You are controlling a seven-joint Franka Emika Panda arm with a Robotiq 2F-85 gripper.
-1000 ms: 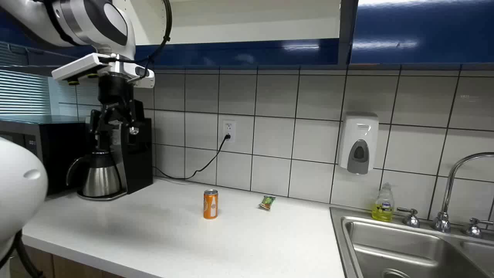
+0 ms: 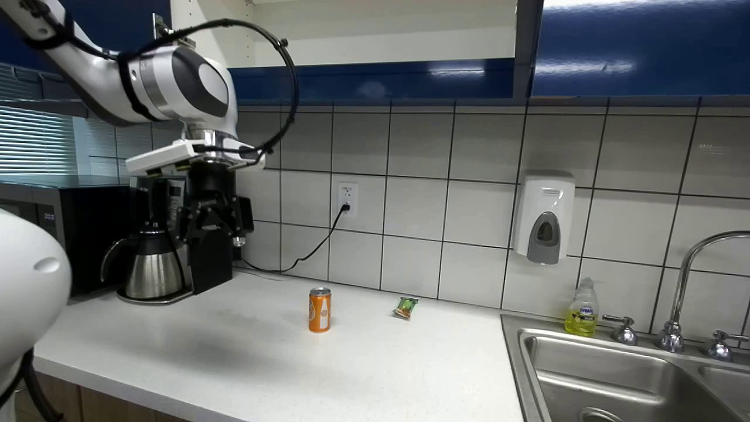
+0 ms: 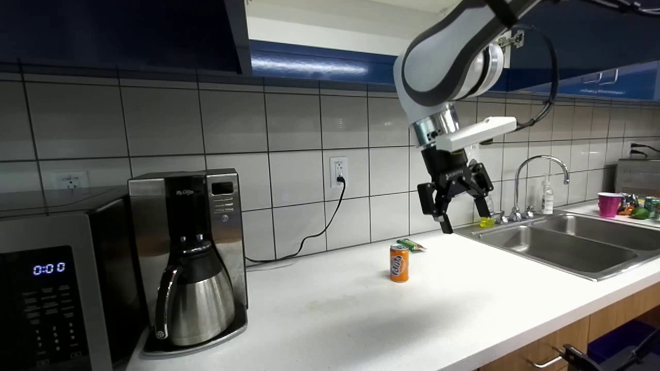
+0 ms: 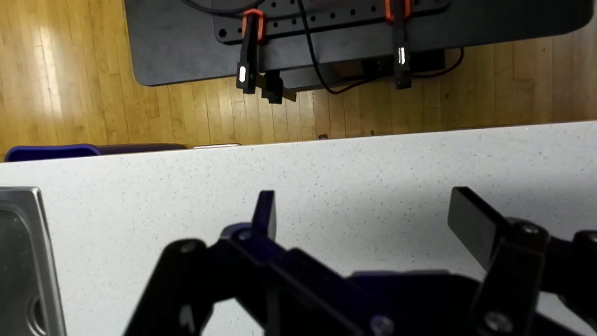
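My gripper (image 3: 465, 223) hangs in the air above the white counter, its fingers spread apart and empty. In the wrist view its dark fingers (image 4: 473, 228) stand wide, with only speckled countertop behind the gap. An orange soda can (image 2: 319, 310) stands upright on the counter, clear of the gripper. Behind the can, nearer the wall, lies a small green wrapped packet (image 3: 410, 245). Neither the can nor the packet appears in the wrist view.
A coffee maker with a steel carafe (image 3: 201, 303) and a microwave (image 3: 55, 290) occupy one end. The sink (image 2: 604, 380) and a yellow soap bottle (image 2: 582, 309) are at the other. An outlet cord (image 2: 309, 254) runs along the wall. Most countertop between is bare.
In exterior view 1 the arm and gripper have shifted right and lower, and the gripper appears turned. The can and packet have stayed put.
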